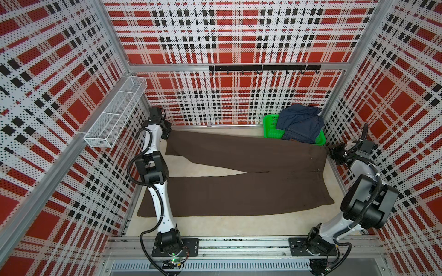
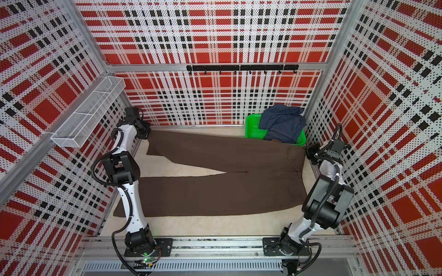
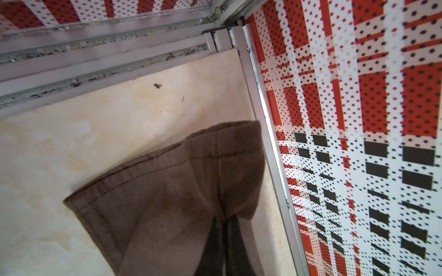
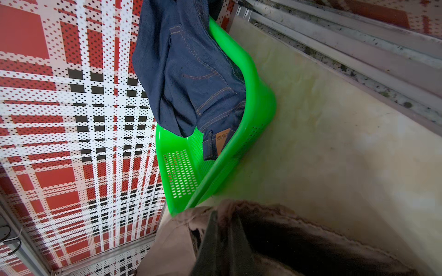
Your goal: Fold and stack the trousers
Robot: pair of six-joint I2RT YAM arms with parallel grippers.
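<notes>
Brown trousers (image 1: 257,193) lie spread across the table, legs to the left and waist to the right, with a gap between the legs. In the left wrist view my left gripper is shut on the hem end of the far leg (image 3: 170,197), part of the hem spreading out beyond the fingers. At the far right corner of the waist, my right gripper is shut on the waistband (image 4: 285,214). There the waist opening gapes, dark inside. The near leg (image 1: 207,195) lies flat, its end partly behind the left arm.
A green basket (image 4: 260,101) with dark blue jeans (image 4: 193,69) in it stands at the back right, close behind the waistband. A white wire shelf (image 1: 117,112) hangs on the left wall. Bare table (image 1: 221,225) shows along the front edge.
</notes>
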